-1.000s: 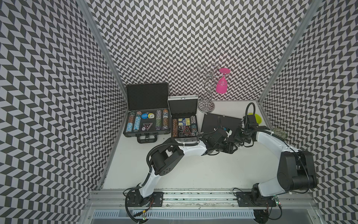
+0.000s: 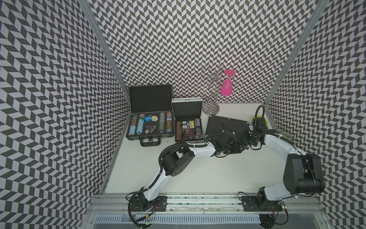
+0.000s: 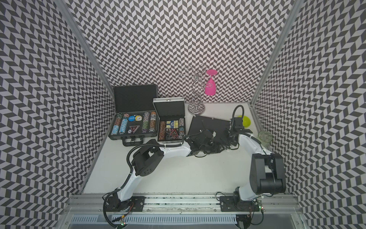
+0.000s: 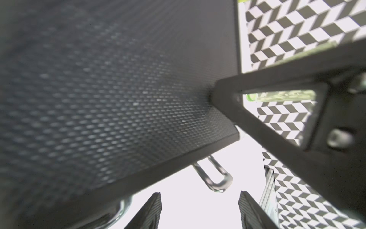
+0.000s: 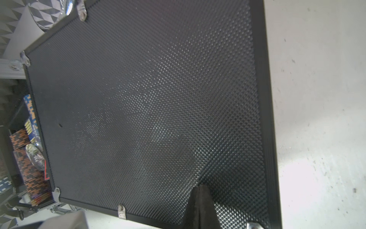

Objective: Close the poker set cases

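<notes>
A closed black case (image 2: 223, 124) lies at the right, its textured lid (image 5: 152, 95) filling the right wrist view. My left gripper is low at the case's front, part open, its fingertips apart below the lid's edge and a metal latch (image 4: 225, 179). My right gripper is shut, nothing visible between its fingers, over the lid's near edge. An open small case (image 2: 186, 106) with chips and cards stands to its left. A larger open case (image 2: 150, 97) with chip rows is at the far left, its handle (image 2: 149, 143) toward the front.
A chrome stand (image 2: 210, 108) with a pink glass (image 2: 226, 87) is behind the closed case. A lime object (image 3: 246, 121) and a pale green glass (image 3: 265, 136) are at the right. The front of the table (image 2: 221, 175) is clear.
My left arm has shifted right along the front of the right-hand case, and my right gripper has moved slightly right. The open cases are unchanged.
</notes>
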